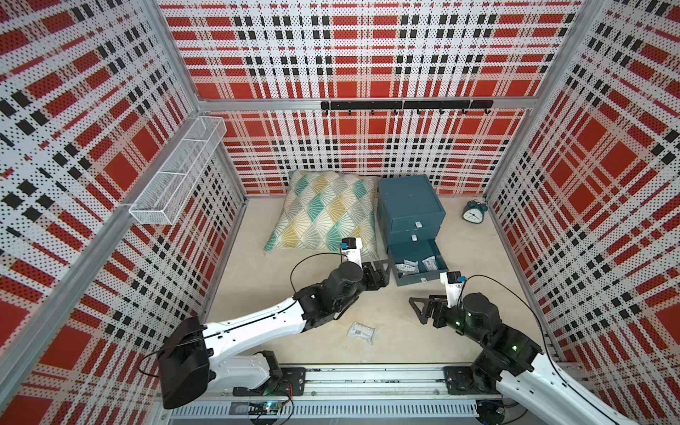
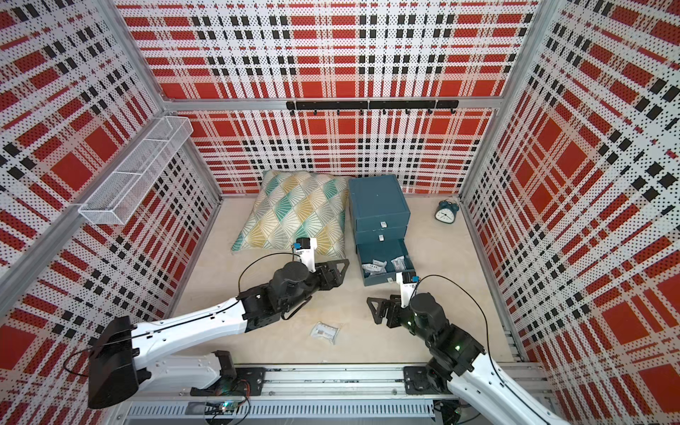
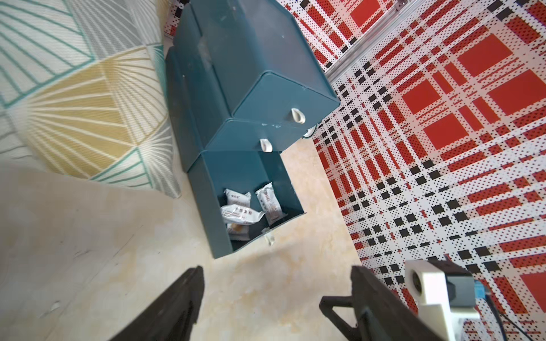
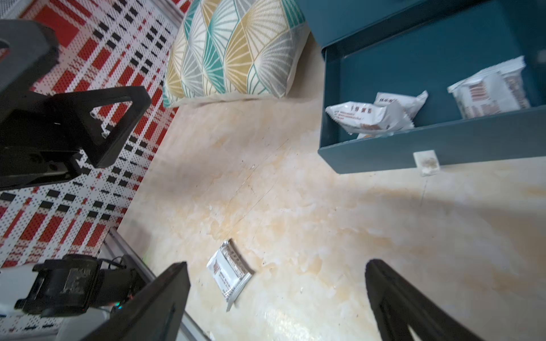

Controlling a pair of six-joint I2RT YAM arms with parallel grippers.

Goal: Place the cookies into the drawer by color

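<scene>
A teal drawer unit stands at the back, its bottom drawer pulled out and holding several wrapped cookies. One wrapped cookie lies on the table in front. My left gripper hangs above the table left of the drawer, fingers apart with nothing between them. My right gripper is front right of the drawer, open and empty, above the table.
A patterned pillow lies left of the unit, and an alarm clock stands right of it. A white wire basket is on the left wall. The front left table is mostly clear.
</scene>
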